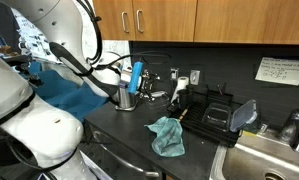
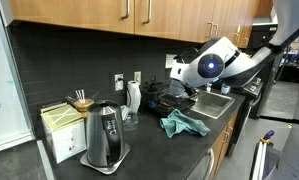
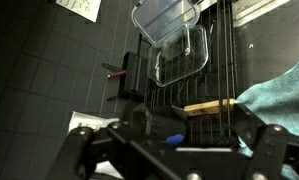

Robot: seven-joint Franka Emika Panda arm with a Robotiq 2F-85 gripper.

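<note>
My gripper is open at the bottom of the wrist view, with a dark finger on either side of the gap and nothing visibly held. Beneath it is a dark dish rack (image 1: 201, 121), apparently some way below. A teal cloth (image 3: 281, 100) lies crumpled on the counter beside the rack. A wooden handle (image 3: 208, 107) rests across the rack's edge near the cloth. Clear containers (image 3: 179, 52) stand farther along the rack. Something dark with a blue part lies below the gap, partly hidden, and I cannot tell what it is.
The sink (image 1: 251, 160) is right of the rack, with a tap (image 1: 292, 127) behind it. A kettle (image 2: 107, 134), a white box (image 2: 64, 130) and a utensil holder (image 2: 85, 103) occupy the counter's other end. Wall cabinets (image 2: 179, 25) hang above; bare counter lies before the kettle.
</note>
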